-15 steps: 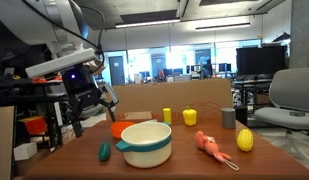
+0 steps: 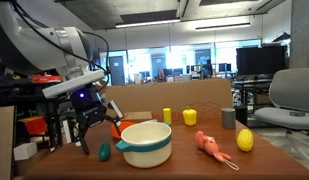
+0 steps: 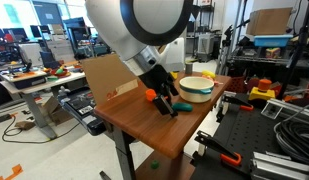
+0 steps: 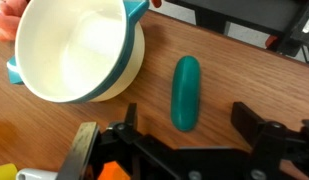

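Observation:
A slim dark-green object [image 4: 185, 93], rounded at its ends, lies on the wooden table [image 4: 219, 75] between my gripper's fingers in the wrist view, apart from both. My gripper is open above it, holding nothing; one black finger [image 4: 256, 125] shows at the right. Close beside the green object stands a white bowl with a teal rim [image 4: 118, 58], empty inside as far as it shows. From the front view, the gripper [image 2: 94, 145] hangs low at the table's left, with the green object [image 2: 105, 152] just to its right and the bowl [image 2: 146, 146] further right.
A red lobster-like toy [image 2: 211, 146] and a yellow lemon-like object [image 2: 244, 139] lie right of the bowl. Behind stand a grey cup [image 2: 228, 118] and a yellow pepper-like object [image 2: 190, 117]. Something orange-red [image 2: 121, 128] sits behind the bowl, near the arm.
My arm has come down and the open gripper is lower, closer to the green object. The bowl and the other objects have stayed in place.

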